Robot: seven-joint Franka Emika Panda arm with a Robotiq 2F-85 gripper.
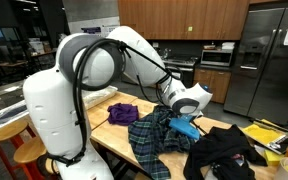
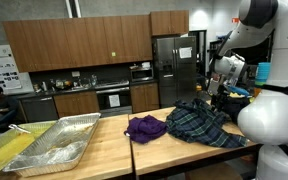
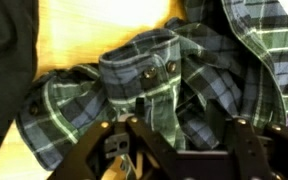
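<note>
A dark plaid shirt (image 1: 154, 140) lies crumpled on the wooden table, its left part spread and its right part under my gripper (image 1: 187, 132). In the wrist view a cuff with buttons on the shirt (image 3: 149, 75) shows just ahead of the fingertips. The two fingers (image 3: 139, 112) of my gripper stand apart, with plaid cloth visible in and below the gap. Whether the tips touch the cloth, I cannot tell. In exterior view 2 the shirt (image 2: 199, 125) is partly cut off by the arm in front.
A purple cloth (image 1: 123, 114) sits at the table's left, and black cloth (image 1: 224, 152) at the right. Yellow items (image 1: 267, 135) are on the right edge. A foil tray (image 2: 54, 143) stands on a nearby surface. Bare wood shows between the cloths.
</note>
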